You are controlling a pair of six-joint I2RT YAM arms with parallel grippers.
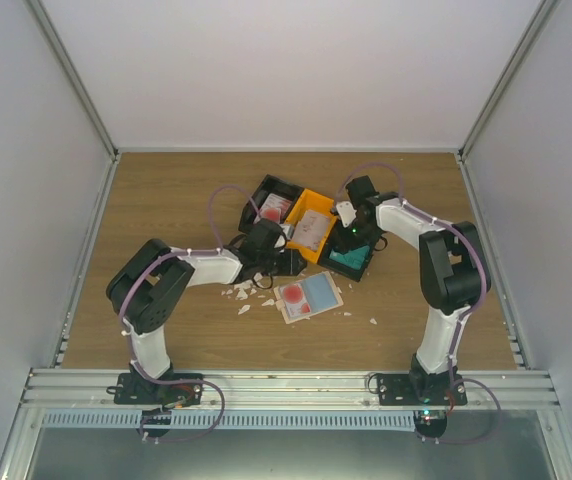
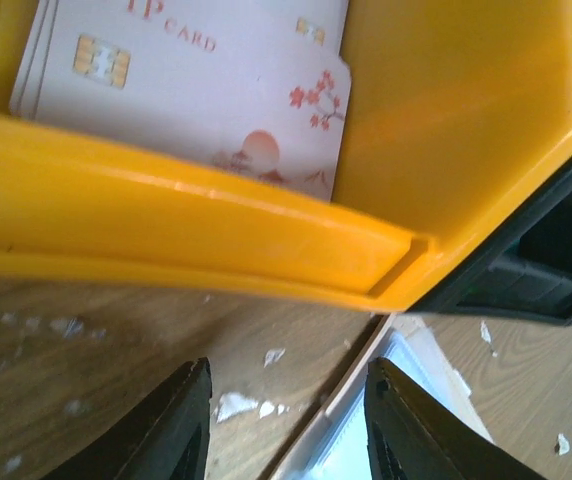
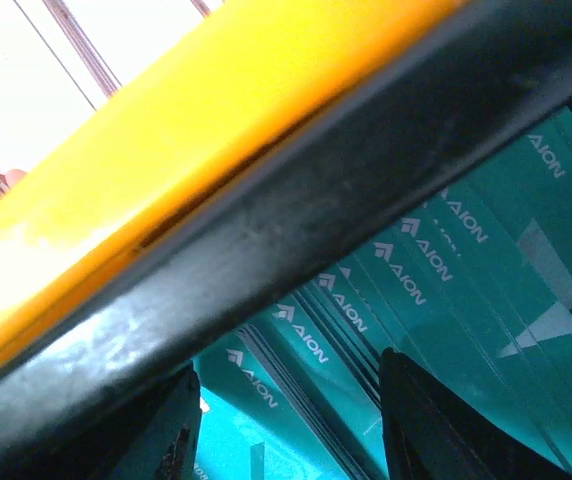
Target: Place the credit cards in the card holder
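Observation:
The card holder [image 1: 308, 297], tan-edged with a red-and-white half and a pale blue half, lies flat on the table. White cards [image 2: 206, 80] rest in an orange tray [image 1: 311, 222]; teal cards [image 3: 436, 270] lie in a black tray [image 1: 344, 268] to its right. My left gripper [image 1: 294, 263] is open just in front of the orange tray, with only table and part of the card holder showing between its fingers. Over the teal cards stands my right gripper, open, one finger close to the black tray's wall. Whether that finger touches the wall is unclear.
Another black tray [image 1: 249, 215] with red-and-white cards [image 1: 275, 207] adjoins the orange one on the left, partly behind my left arm. White scraps [image 1: 244, 309] are scattered around the card holder. The table's left and right sides are free.

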